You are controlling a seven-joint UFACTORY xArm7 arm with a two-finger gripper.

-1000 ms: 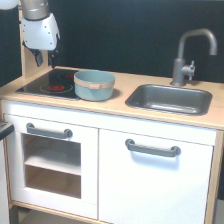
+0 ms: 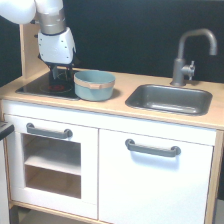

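A grey-blue round pot (image 2: 95, 88) with a light handle rests on the counter, at the right side of the black stovetop (image 2: 38, 86). Just left of the pot's rim is my gripper (image 2: 64, 77), pointing down over the stovetop from the white and grey arm. Its dark fingers blend into the dark stove and backdrop, so whether they are apart or together is unclear. Whether a finger touches the pot does not show. The pot's inside is mostly hidden at this angle.
A metal sink (image 2: 169, 98) with a grey faucet (image 2: 183, 66) takes up the counter's right side. Between pot and sink the wooden counter (image 2: 126, 82) is bare. Below are a windowed oven door (image 2: 52, 131) and a white cabinet door (image 2: 150, 180), both with dark handles.
The arm has moved right and down, from over the stove's back left corner to beside the pot. The pot stays in place. The stove's front red ring is now dimmer, still in view below the gripper.
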